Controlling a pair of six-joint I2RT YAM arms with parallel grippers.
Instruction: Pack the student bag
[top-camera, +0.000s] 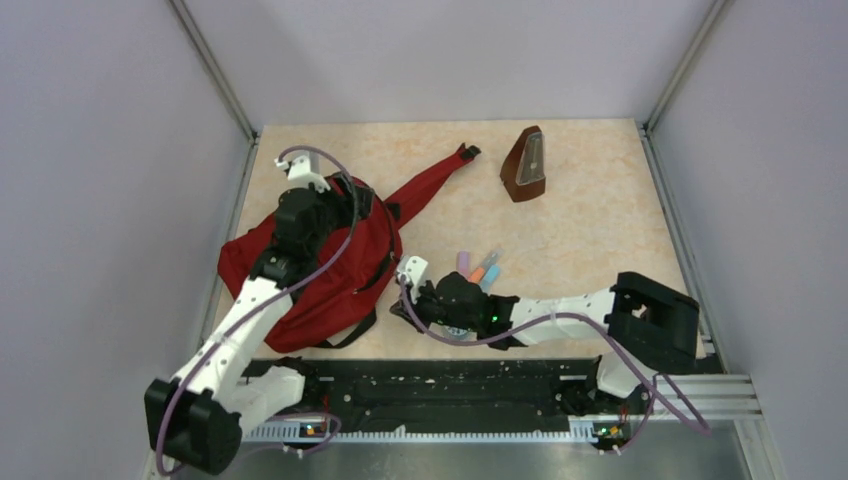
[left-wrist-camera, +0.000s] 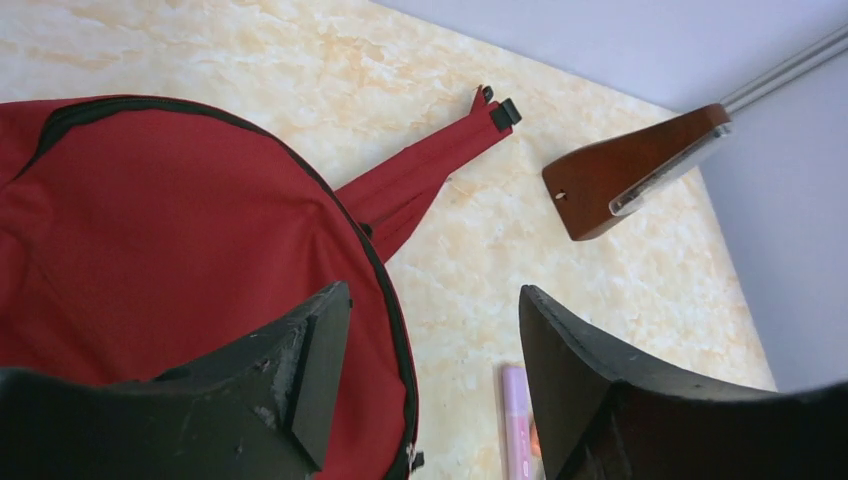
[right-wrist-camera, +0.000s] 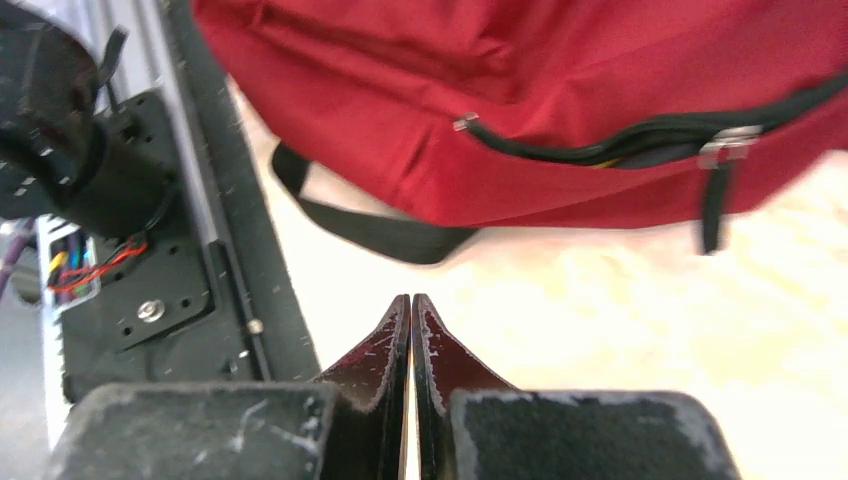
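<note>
The red bag (top-camera: 345, 270) lies on the left of the table, its strap (top-camera: 430, 190) stretching to the back right. Over the bag's far part, my left gripper is open, with nothing between its fingers. My right gripper is shut and empty, clear of the bag's near right edge. A black zip (right-wrist-camera: 560, 152) runs along the bag in the right wrist view, parted by a narrow slit, and a dark puller (right-wrist-camera: 712, 205) hangs from it. To the bag's right lie a purple marker (top-camera: 463, 262), an orange marker (top-camera: 479, 272) and a blue marker (top-camera: 490, 278).
A brown case with a clear front (top-camera: 523, 165) stands at the back right. The table (top-camera: 590, 240) is bare around it on the right side. Something pale blue (top-camera: 457, 332) is partly hidden under my right arm. Walls enclose the left, back and right.
</note>
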